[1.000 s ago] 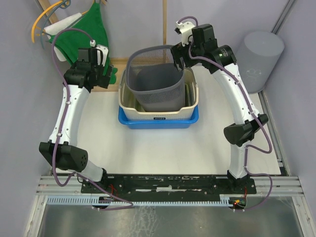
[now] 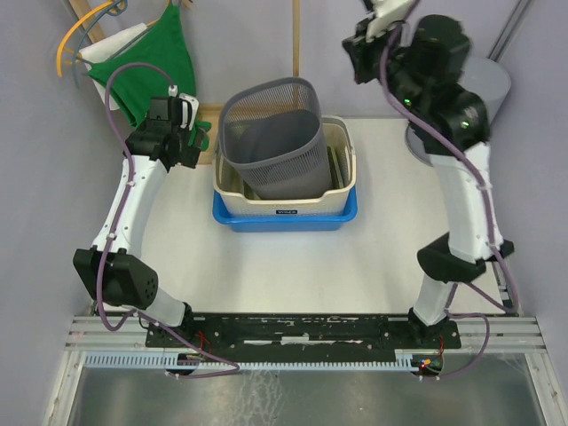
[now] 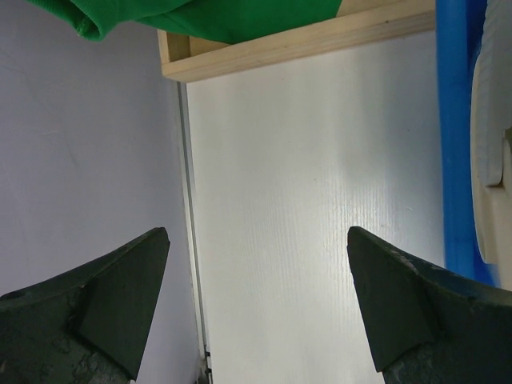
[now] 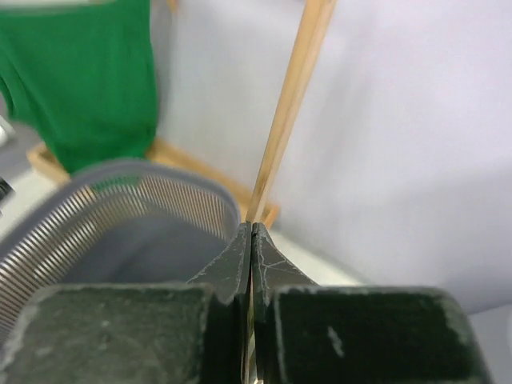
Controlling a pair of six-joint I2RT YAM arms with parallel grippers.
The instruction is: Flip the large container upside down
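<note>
The large grey mesh basket (image 2: pixel 306 169) leans, mouth up and tilted, inside a cream bin (image 2: pixel 341 146), which sits in a blue tray (image 2: pixel 284 222). My right gripper (image 2: pixel 357 55) is raised up and to the right of the basket, clear of its rim. In the right wrist view its fingers (image 4: pixel 368 328) meet, with nothing between them, and the basket's rim (image 4: pixel 144 170) shows beyond to the left. My left gripper hangs open over bare white table, left of the blue tray; only empty space lies between its fingers.
A green cloth (image 2: pixel 160 67) drapes over a wooden tray (image 2: pixel 206 115) at the back left. The grey cylindrical bin (image 2: pixel 484 84) at the back right is partly behind my right arm. A wooden pole (image 2: pixel 295 35) rises behind the basket. The front table is bare.
My right gripper was at the basket's right rim; now it is up and right, away from it. Its fingers missed the basket's rim and closed on nothing. The basket tilts slightly more leftward. My left gripper has shifted slightly.
</note>
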